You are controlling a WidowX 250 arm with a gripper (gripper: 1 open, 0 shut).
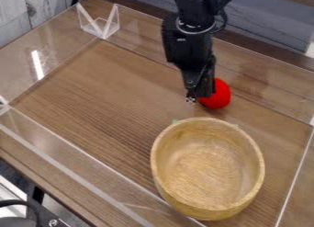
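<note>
My black gripper (196,89) hangs from the top centre over the wooden table, its tip shut, with nothing visible between the fingers. A red round object (216,95) lies just right of the fingertips, partly behind them; whether they touch it I cannot tell. A pale yellow oval bowl (208,203) sits in the lower right, below the red object.
A clear wire or plastic holder (95,21) stands at the upper left. The left and middle of the table (86,102) are bare. A dark cable lies at the bottom left corner.
</note>
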